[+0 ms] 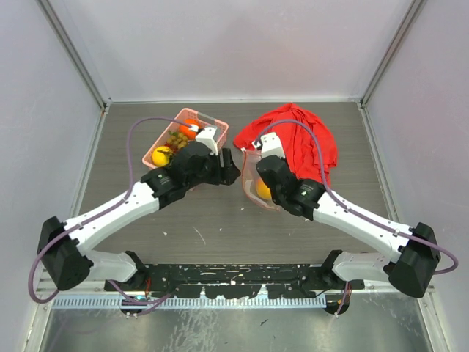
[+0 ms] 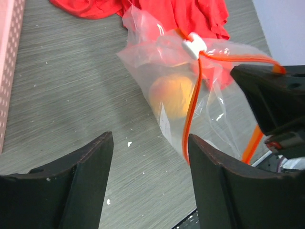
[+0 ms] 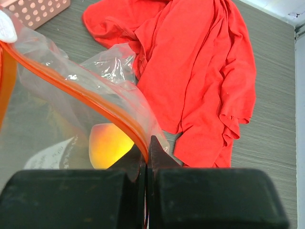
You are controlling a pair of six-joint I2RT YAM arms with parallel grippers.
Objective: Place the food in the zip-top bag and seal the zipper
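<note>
A clear zip bag (image 2: 143, 71) with an orange zipper strip and a white slider (image 2: 194, 46) hangs from my right gripper, which is shut on its edge. Inside the bag lies a yellow-orange fruit, seen also through the film in the right wrist view. My left gripper is open, its fingers spread with nothing between them. The orange zipper edge passes close by its right finger (image 2: 202, 164); whether they touch I cannot tell. In the top view the left gripper (image 1: 231, 167) stands just left of the bag (image 1: 256, 176).
A pink basket (image 1: 157, 141) holding an orange (image 1: 189, 125), grapes and a yellow fruit (image 1: 161, 155) stands at the back left, partly behind my left arm. A crumpled red cloth (image 1: 311, 143) lies behind the bag. The front of the grey table (image 1: 220, 235) is clear.
</note>
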